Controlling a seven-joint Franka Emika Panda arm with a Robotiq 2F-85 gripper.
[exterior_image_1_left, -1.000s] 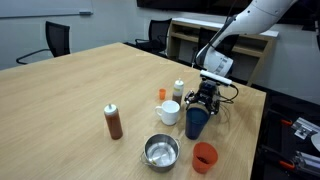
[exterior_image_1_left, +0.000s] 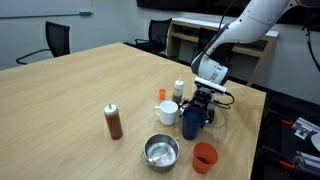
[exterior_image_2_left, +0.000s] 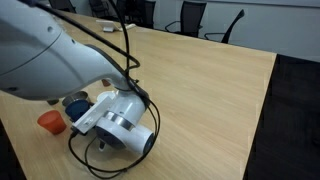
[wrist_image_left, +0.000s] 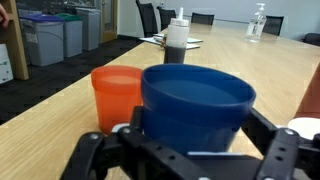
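A dark blue cup (exterior_image_1_left: 192, 124) stands on the table in exterior view 1, with my gripper (exterior_image_1_left: 205, 110) low and close behind it. In the wrist view the blue cup (wrist_image_left: 196, 100) fills the space ahead of the open gripper. One of its fingers (wrist_image_left: 115, 147) shows at either side of the cup's lower part. Whether the fingers touch the cup cannot be told. A red-orange cup (wrist_image_left: 117, 92) stands just left of it there. The arm hides most of the gripper in exterior view 2.
Close around the blue cup are a white mug (exterior_image_1_left: 167, 112), a metal pot (exterior_image_1_left: 160, 150) and the red-orange cup (exterior_image_1_left: 204, 157). A white-topped bottle (exterior_image_1_left: 178, 90) and a red-brown bottle (exterior_image_1_left: 113, 122) stand farther off. The table's left side is clear.
My gripper has come slightly forward and left in exterior view 1, closer around the blue cup. The cup appears a little farther left; the other objects stay put.
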